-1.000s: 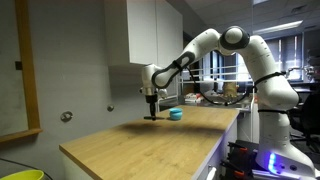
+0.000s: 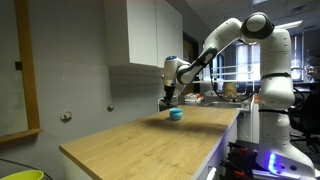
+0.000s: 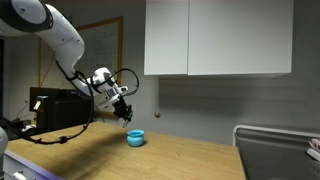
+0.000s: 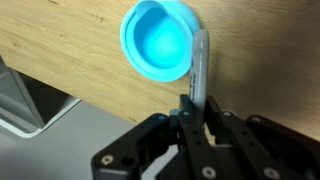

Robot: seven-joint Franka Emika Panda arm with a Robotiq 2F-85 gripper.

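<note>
On the wooden counter stands a light-blue bowl (image 4: 160, 42), open side up; it also shows as a small blue bowl (image 2: 175, 114) in exterior view 1. My gripper is shut on a slim grey object (image 4: 200, 65), which sticks out past the fingertips. In the wrist view its far end overlaps the bowl's right rim. Exterior view 2 has the gripper (image 3: 125, 117) above and slightly left of the bowl (image 3: 135, 139), apart from it. The grey object is a marker with dark lettering on its barrel.
The counter (image 2: 135, 142) is bare over a wide stretch in front of the bowl. White wall cabinets (image 3: 215, 38) hang above the back. In the wrist view a grey area (image 4: 60, 155) lies beyond the counter's edge at lower left.
In exterior view 1 the gripper has moved right, from left of the bowl to close beside and above it, the arm swinging along. The bowl stays in place.
</note>
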